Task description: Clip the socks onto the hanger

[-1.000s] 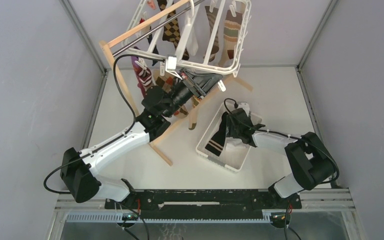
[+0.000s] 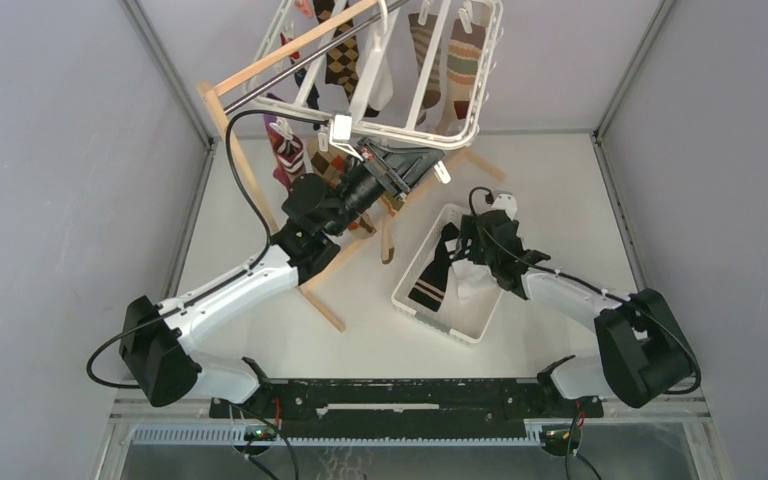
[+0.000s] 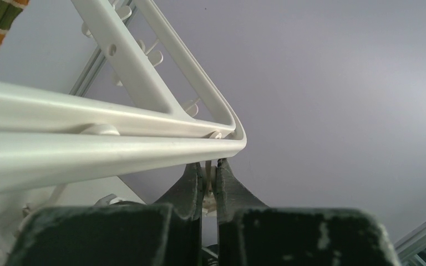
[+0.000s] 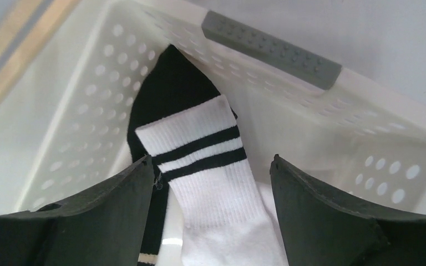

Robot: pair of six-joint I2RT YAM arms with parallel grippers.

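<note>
My left gripper is shut on a clip at the front corner of the white hanger frame [image 3: 61, 155], high in the top view. Several socks hang from the hanger [image 2: 400, 130]. A white plastic basket [image 2: 407, 309] holds a black sock [image 2: 430, 285] and a white sock with two black stripes [image 4: 216, 194]. My right gripper is open over the white sock, with fingers on either side of it.
A wooden stand [image 2: 322, 310] carries the hanger, its legs on the white floor left of the basket. Grey walls [image 2: 720, 200] close the space at both sides.
My right gripper and arm have moved right and toward the back over the basket, uncovering more of the white sock. The left arm is unchanged.
</note>
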